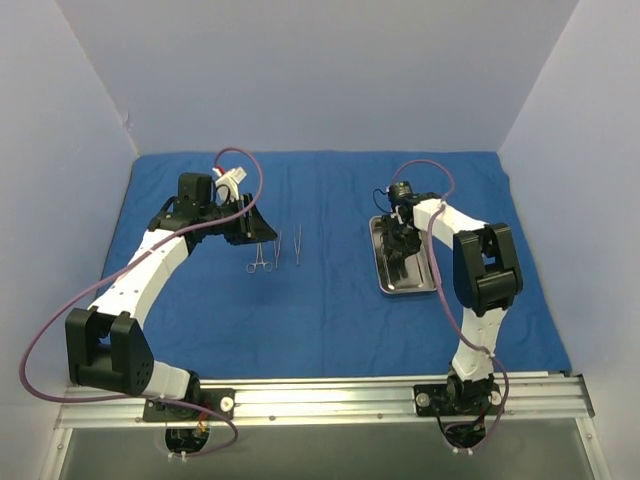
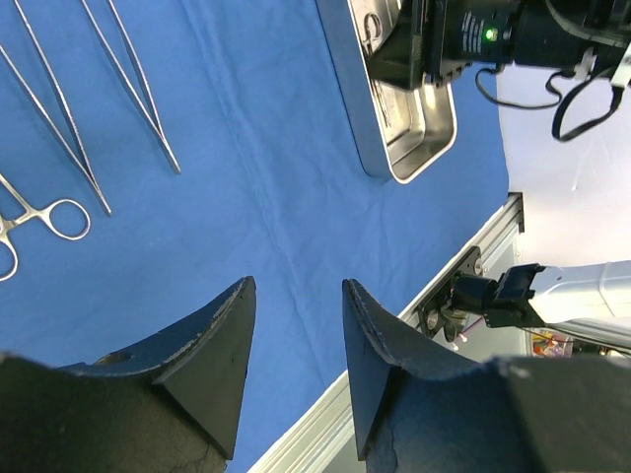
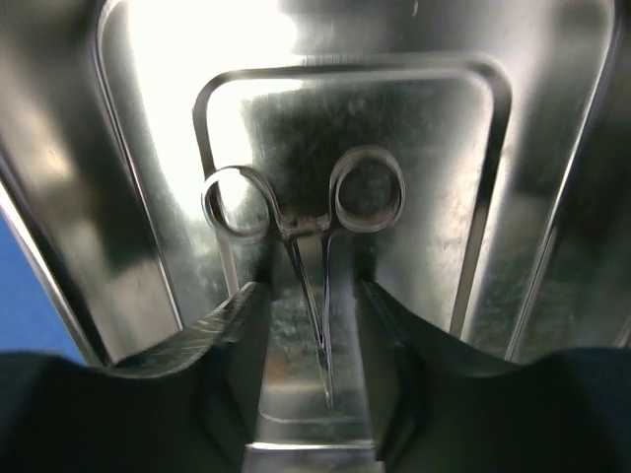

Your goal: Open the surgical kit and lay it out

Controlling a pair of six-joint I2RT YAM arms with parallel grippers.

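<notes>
Inside the metal tray point(image 1: 407, 289), a pair of scissors point(image 3: 307, 225) lies flat with its ring handles apart. My right gripper is over the tray with its parted fingers on either side of the scissors' shanks, neither visibly touching them. On the blue cloth to the left lie a ring-handled clamp point(image 1: 259, 266) and two tweezers, one tweezer point(image 1: 298, 246) to the right of the other tweezer point(image 1: 277, 250). My left gripper stands open above the cloth, nothing between its fingers.
The blue cloth point(image 1: 330, 320) is bare between the tweezers and the tray and along the front. Walls close in the back and both sides. A metal rail point(image 1: 320, 390) runs along the front edge.
</notes>
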